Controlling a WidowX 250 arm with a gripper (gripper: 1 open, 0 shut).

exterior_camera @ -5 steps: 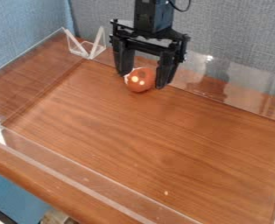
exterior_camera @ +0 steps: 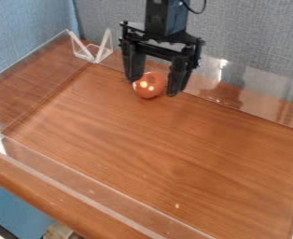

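Observation:
My black gripper [exterior_camera: 154,78] hangs at the back middle of the camera view, its two fingers spread open. A round orange-red object with light spots [exterior_camera: 149,86] sits on the wooden surface between and just behind the fingertips; whether either finger touches it I cannot tell.
A clear plastic piece with whitish edges [exterior_camera: 91,49] stands in the back left corner. Clear plastic walls edge the wooden surface [exterior_camera: 161,163], with grey padded panels behind. The middle and front of the surface are clear. Small items lie outside at the bottom left.

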